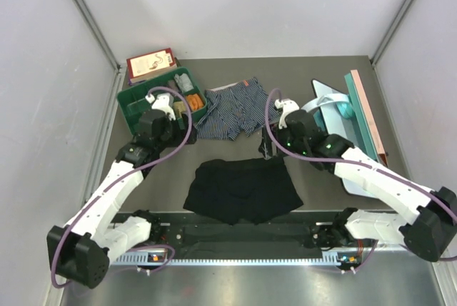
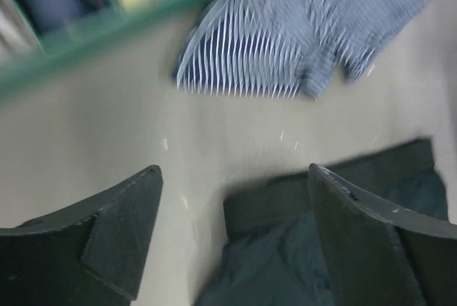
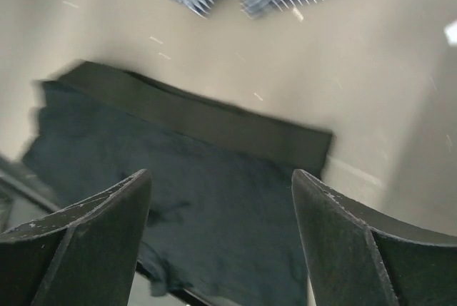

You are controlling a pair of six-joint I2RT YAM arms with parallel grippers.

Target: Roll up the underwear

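Black underwear (image 1: 243,190) lies spread flat on the grey table at the front centre, waistband toward the back; it also shows in the left wrist view (image 2: 271,249) and right wrist view (image 3: 193,206). My left gripper is open above the table, back-left of the underwear, nothing between its fingers. My right gripper is open over the underwear's back right part, nothing between its fingers.
Striped shorts (image 1: 235,110) lie behind the underwear. A green bin (image 1: 128,103) with items and some books (image 1: 150,62) sit back left. At right are a white board (image 1: 343,188), light blue item and upright books (image 1: 375,120). Walls enclose the sides.
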